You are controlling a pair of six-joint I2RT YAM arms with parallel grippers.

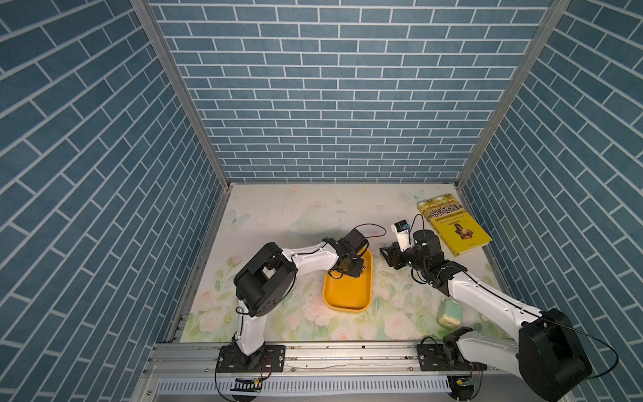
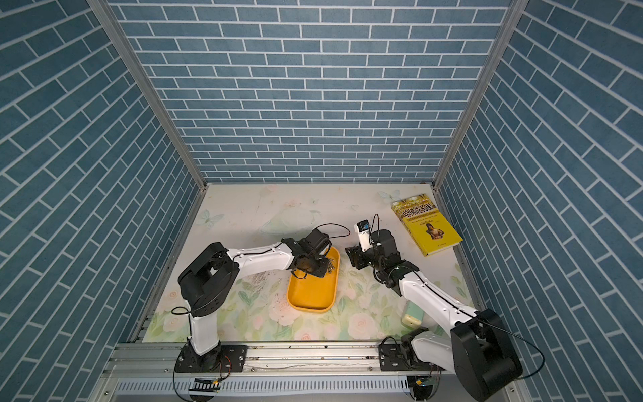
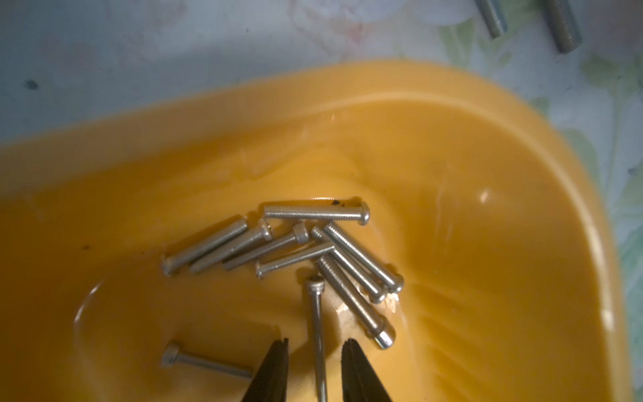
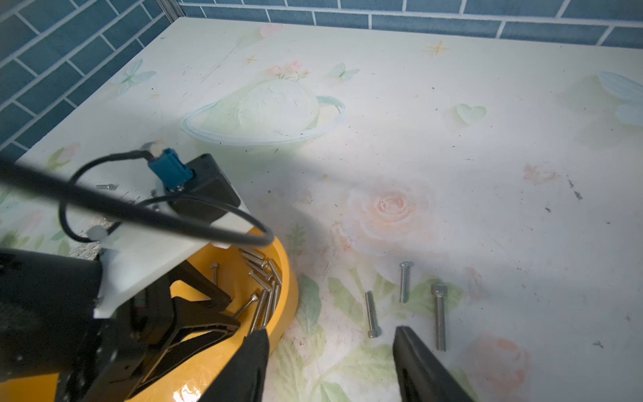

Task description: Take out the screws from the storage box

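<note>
Several silver screws [image 3: 355, 298] lie in a cluster on the floor of the yellow storage box [image 3: 582, 221]. One lone screw [image 3: 318, 335] reaches down between the fingertips of my left gripper, which is part open low inside the box; a gap shows on each side of that screw. Another screw [image 3: 207, 363] rests left of the fingers. My right gripper stands part open above the table to the right of the box, nothing between its fingers. Beyond it, 3 screws lie loose on the table, among them a thick one [image 4: 439, 318].
A yellow book [image 1: 456, 224] lies at the back right, and a green-and-cream block [image 1: 450, 313] near the right front. A loose screw [image 4: 107, 186] is on the table left of the box. Bare table stretches behind the box.
</note>
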